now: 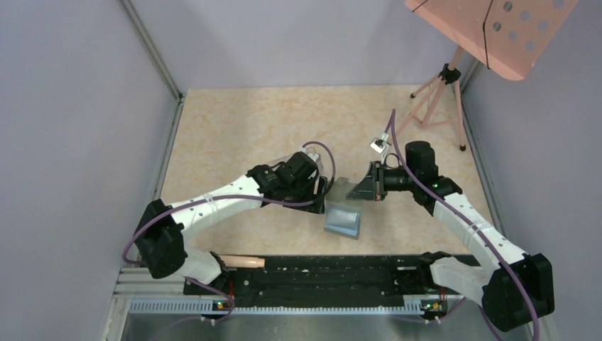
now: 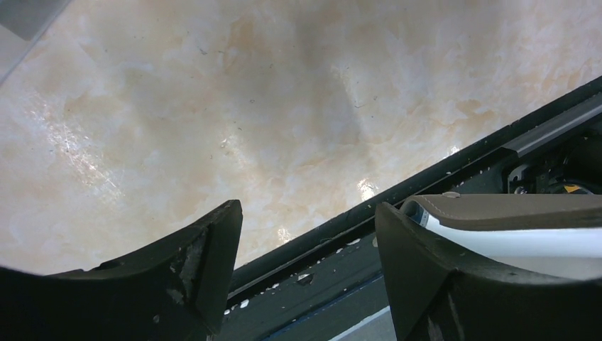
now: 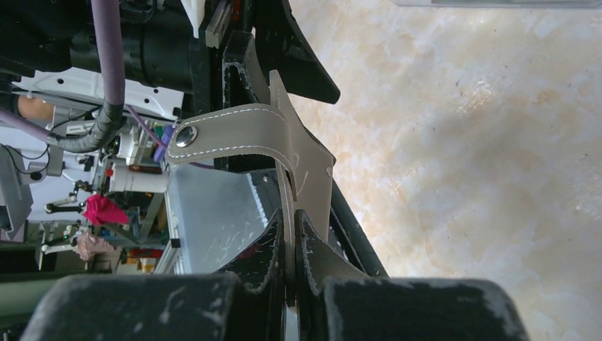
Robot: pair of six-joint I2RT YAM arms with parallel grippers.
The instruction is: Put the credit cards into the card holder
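My right gripper is shut on the thin grey-brown leather of the card holder [image 3: 312, 170], whose strap with a snap button [image 3: 186, 136] sticks out to the left. From above, the holder [image 1: 343, 219] hangs in front of the right gripper [image 1: 365, 188], its pale blue-white inside facing up. My left gripper [image 1: 321, 195] is beside the holder's left edge. In the left wrist view, the left gripper stands part open with no card between its fingers; the holder [image 2: 518, 209] reaches in from the right, close behind one finger. I can make out no credit card clearly.
A clear tray [image 1: 282, 159] lies partly hidden behind the left arm; its corner [image 2: 21, 42] shows in the left wrist view and an edge in the right one. The marbled table [image 1: 234, 128] is otherwise free. A tripod [image 1: 447, 78] stands at the back right.
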